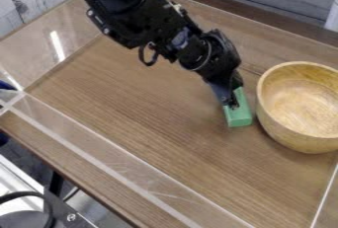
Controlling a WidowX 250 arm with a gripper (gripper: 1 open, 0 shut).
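Observation:
My black arm reaches from the upper left to the gripper [227,88], which is over the upper part of a green block [238,114] just left of a large light wooden bowl [297,112]. The gripper's fingers hide part of the block. Whether they touch it, and how the fingers stand, is unclear.
The wooden table [126,123] is bare to the left and in front. Clear plastic strips run along its left and near edges. A white wall stands behind at the upper right, and dark equipment with cables sits at the bottom left corner.

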